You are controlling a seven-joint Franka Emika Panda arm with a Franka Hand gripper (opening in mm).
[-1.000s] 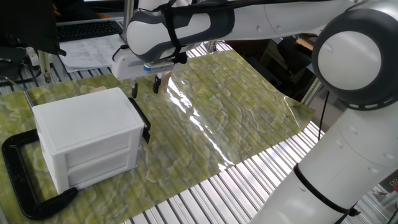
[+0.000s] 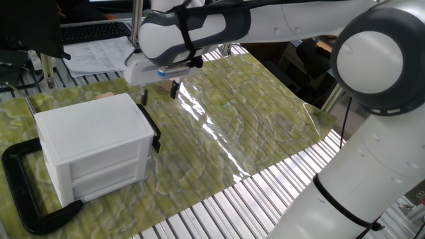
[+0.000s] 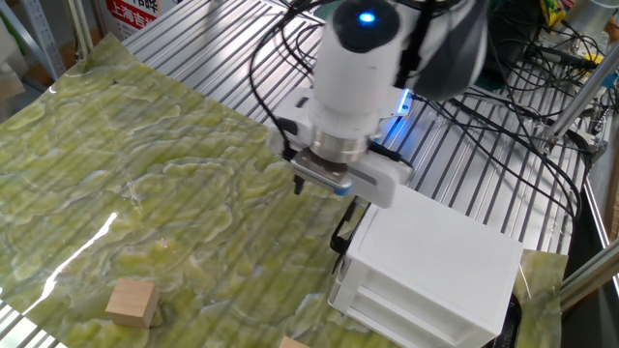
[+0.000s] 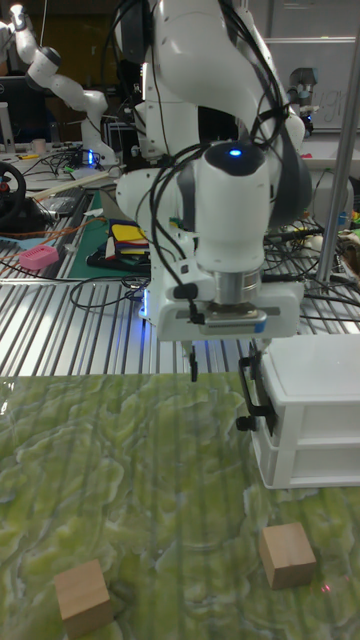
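Note:
In the first exterior view my gripper [image 2: 159, 93] hangs above the green patterned sheet, its two black fingers apart with nothing between them. The second exterior view shows one finger [image 3: 298, 184] clearly; the hand hides the other. A white drawer unit [image 2: 93, 129] stands close to the gripper, drawers shut as far as I can see. Two wooden blocks lie on the sheet: one [image 4: 83, 597] at the lower left and one [image 4: 287, 555] in front of the drawer unit. Both sit well away from the fingers.
A black clamp [image 2: 20, 192] reaches around the drawer unit's side. Papers [image 2: 99, 56] and a keyboard [image 2: 93, 31] lie beyond the sheet. Much of the green sheet [image 2: 239, 113] is bare. Cables [image 3: 522, 145] run over the slatted table behind the arm.
The fingers have spread wider since a second ago. Over the last second the hand has shifted slightly rightward in the first exterior view. The drawer unit has stayed put.

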